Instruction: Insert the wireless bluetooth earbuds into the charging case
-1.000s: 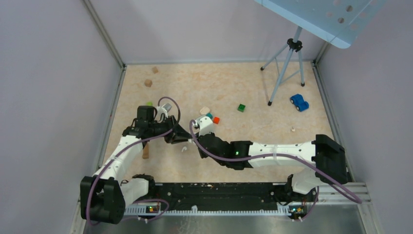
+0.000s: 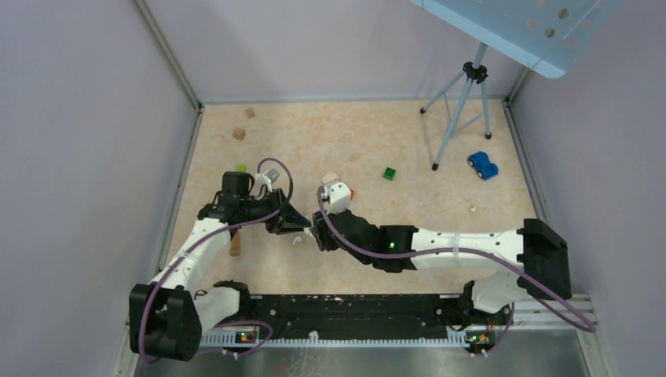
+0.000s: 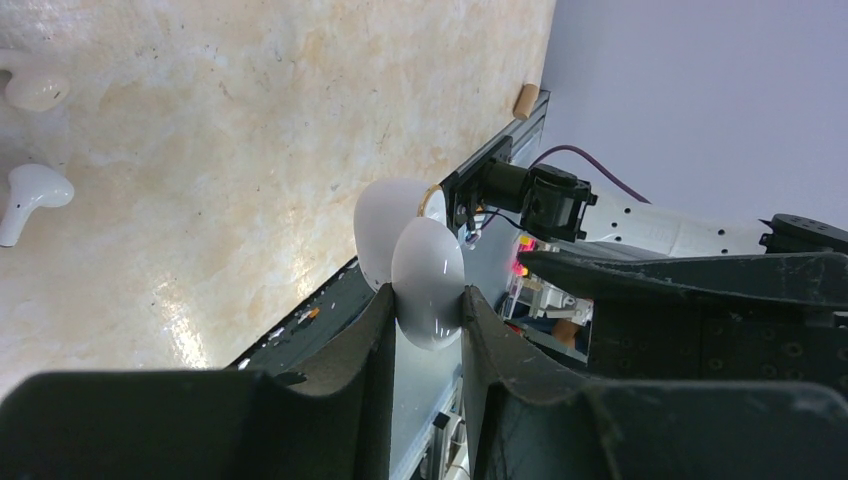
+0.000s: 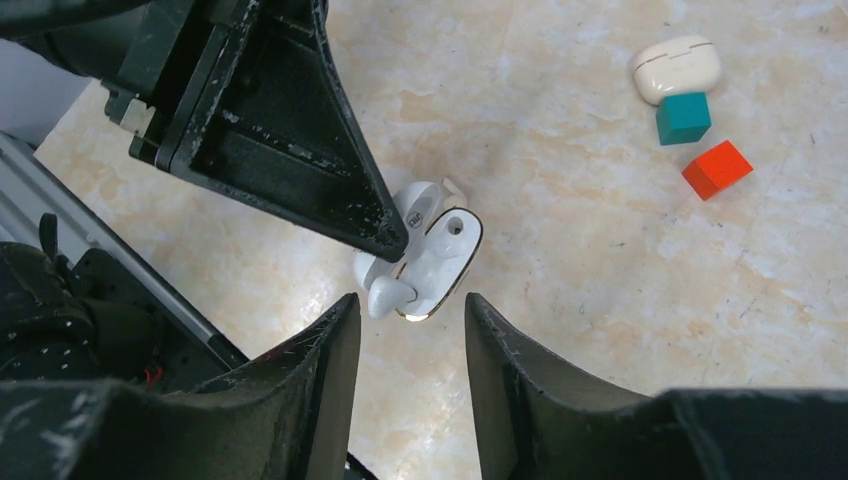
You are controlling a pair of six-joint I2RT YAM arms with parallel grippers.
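Note:
The white charging case (image 4: 447, 258) is off the table, its lid (image 4: 414, 207) swung open, with my left gripper shut on it. Inside the case one round socket shows empty. A white rounded earbud (image 4: 388, 296) rests at the case's near end, head sticking out; how deep it sits I cannot tell. My right gripper is open just short of that earbud, fingers apart, with nothing gripped. Two more white earbuds, one (image 3: 40, 83) above the other (image 3: 38, 192), lie on the table in the left wrist view.
A cream rounded object (image 4: 677, 68), a teal cube (image 4: 683, 118) and a red cube (image 4: 717, 169) stand beyond the case. The green block (image 2: 389, 173), blue toy car (image 2: 482, 165) and tripod (image 2: 460, 110) are farther off. Both arms meet closely around the case.
The right arm has shifted slightly to the right in the top view, and its gripper has drawn a little away from the left one. The left arm stays nearly still.

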